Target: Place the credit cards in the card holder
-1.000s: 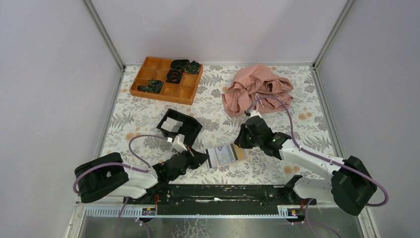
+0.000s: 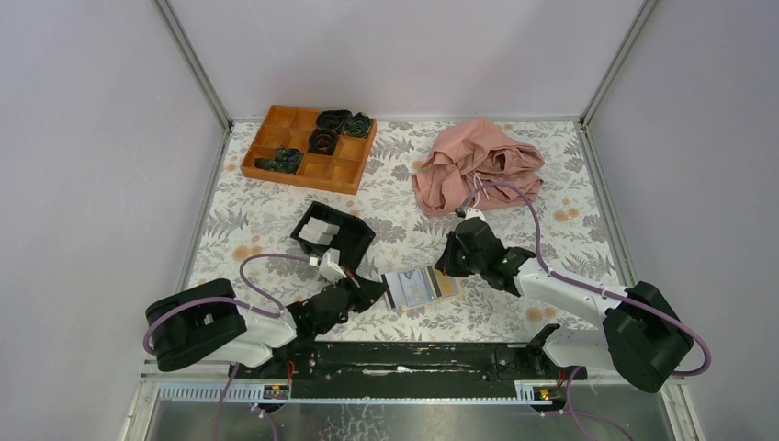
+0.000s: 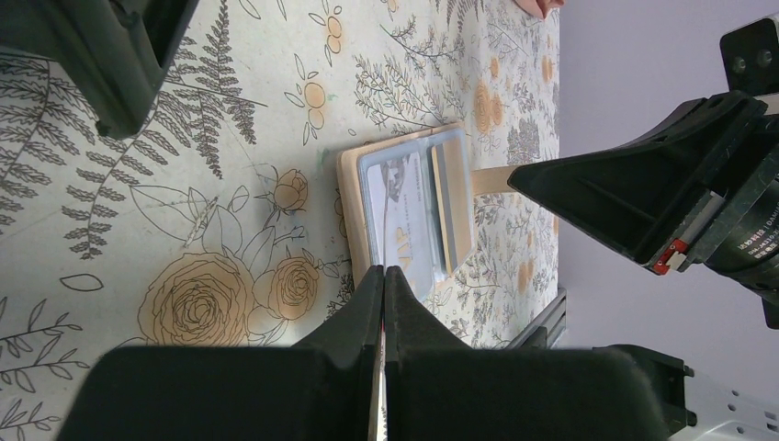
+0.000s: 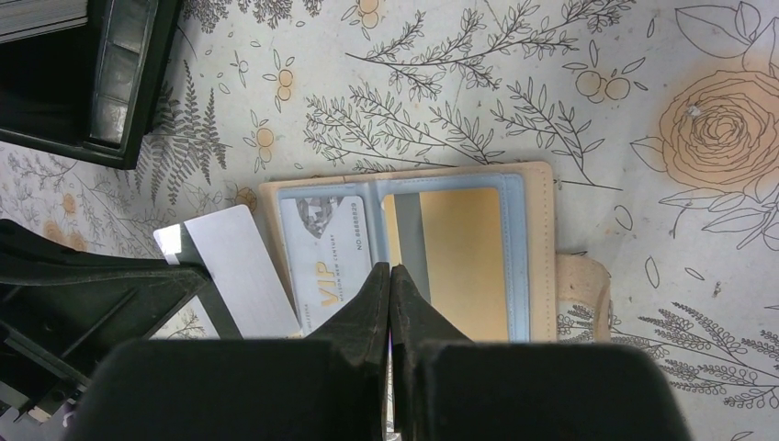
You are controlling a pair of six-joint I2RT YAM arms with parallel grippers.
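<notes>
The open card holder (image 4: 542,211) lies at front centre with a VIP card (image 4: 326,257) and a gold card (image 4: 464,253) in its two sides. My left gripper (image 2: 380,290) is shut on a white, grey-striped card, held at the holder's left edge; the card is edge-on in the left wrist view. My right gripper is shut over the holder, between the two cards in its own view, with nothing visible between its fingertips.
A black box (image 2: 354,239) with pale contents stands behind the left gripper. A wooden compartment tray (image 2: 344,170) with dark items sits back left, a pink cloth (image 2: 473,152) back right. The patterned table is clear at right.
Both arms have shifted very slightly over the last second, mostly at the elbows. The grippers stay at the holder.
</notes>
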